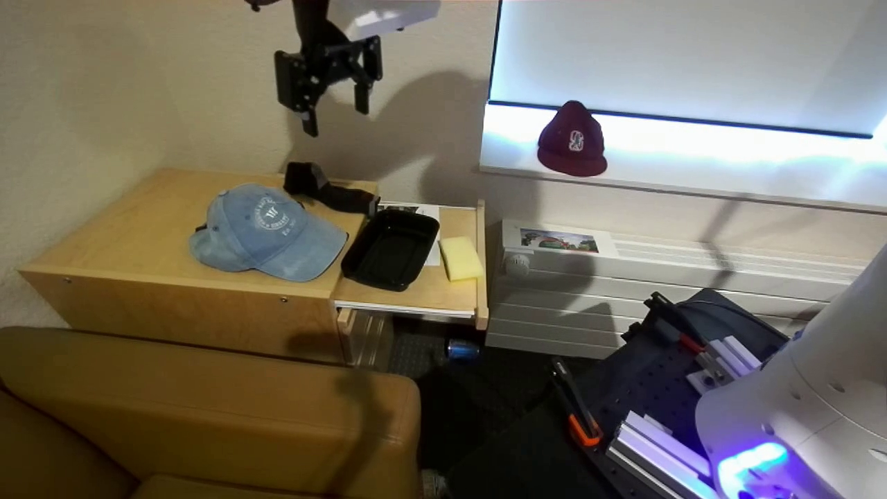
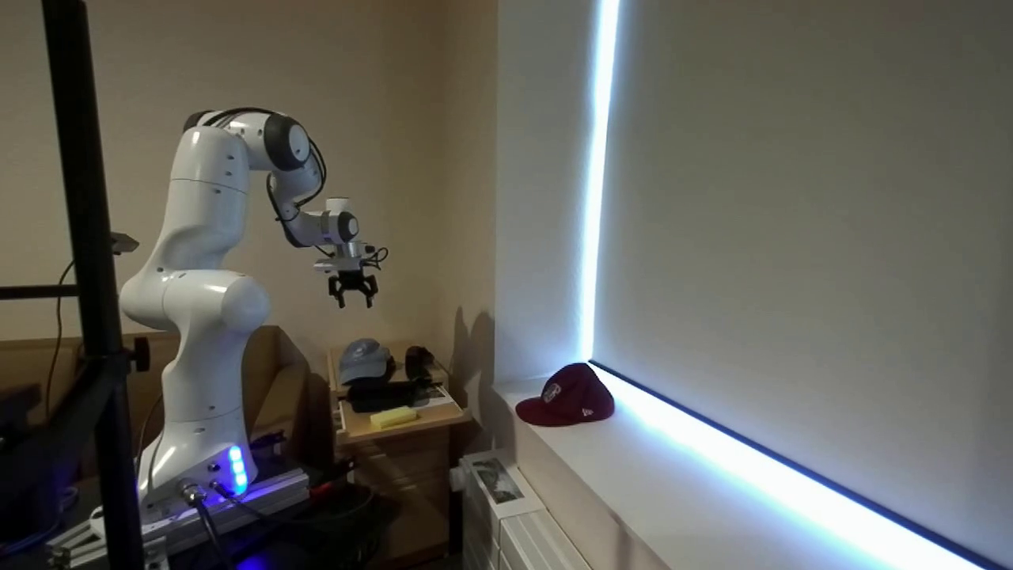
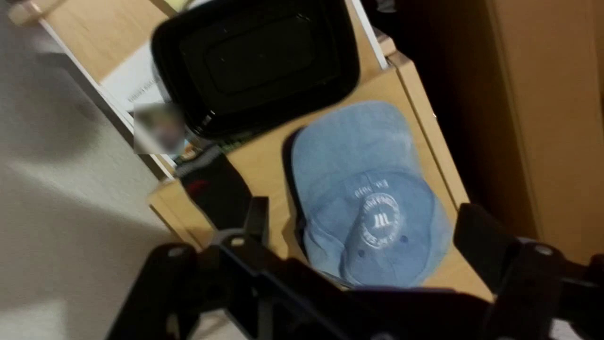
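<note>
High above the wooden cabinet, my gripper [image 1: 337, 122] hangs open, with no object held between its fingers. Below it on the cabinet top lies a light blue cap [image 1: 266, 233], its brim toward the drawer. In the wrist view, the blue cap [image 3: 368, 198] appears between and beyond the spread fingers. A dark sock [image 1: 328, 190] lies behind the cap along the wall side. The black tray [image 1: 391, 249] looks empty and sits in the pulled-out drawer, with a yellow sponge [image 1: 461, 258] to its right. A dark red cap [image 1: 573, 141] rests on the windowsill.
A tan sofa [image 1: 208, 407] stands in front of the cabinet. The white radiator [image 1: 549, 291] is right of the drawer, under the sill. A printed sheet [image 3: 133, 79] lies partly beneath the tray. The cabinet's left top is clear.
</note>
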